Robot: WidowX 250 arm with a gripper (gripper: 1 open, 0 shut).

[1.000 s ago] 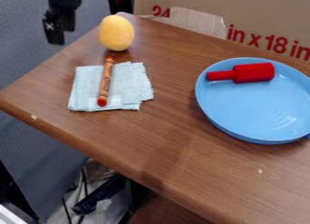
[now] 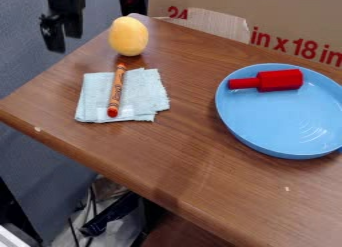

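Note:
The black gripper point(image 2: 60, 29) hangs at the top left, beyond the table's far-left edge; whether it is open or shut is hard to tell. Just right of it a yellow egg-shaped object point(image 2: 128, 36) stands on the wooden table point(image 2: 160, 156). In front of that lies a folded pale blue cloth point(image 2: 140, 101), with an orange crayon-like stick point(image 2: 116, 91) lying on it. At the right a red rolling-pin-like object point(image 2: 278, 80) rests in a blue plate point(image 2: 274, 126).
A cardboard box point(image 2: 281, 21) stands behind the table at the back. The table's middle and front are bare. Past the left edge are a grey surface point(image 2: 40, 91) and, lower down, dark cables.
The gripper has shifted only slightly at the top left. The objects on the table have not moved.

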